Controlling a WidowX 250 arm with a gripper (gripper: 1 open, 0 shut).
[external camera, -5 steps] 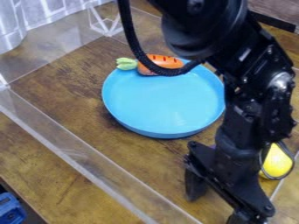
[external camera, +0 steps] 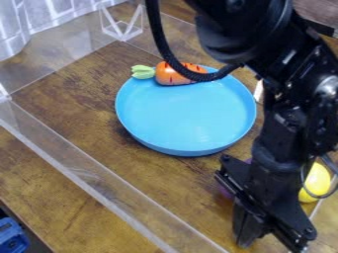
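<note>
My black gripper is low on the wooden tabletop at the lower right, its fingers pointing down and close together. A small purple object is mostly hidden behind it, and I cannot tell whether it touches the fingers. A yellow object lies just to the right of the gripper, partly covered by it. A blue plate sits at the centre, with an orange toy carrot at its back rim.
A clear plastic barrier runs along the left side of the wooden surface. A blue item is at the bottom left corner. The wood left of the plate is free.
Over the last second the gripper's fingers have shifted slightly and more of the purple object shows. The plate and carrot are unchanged.
</note>
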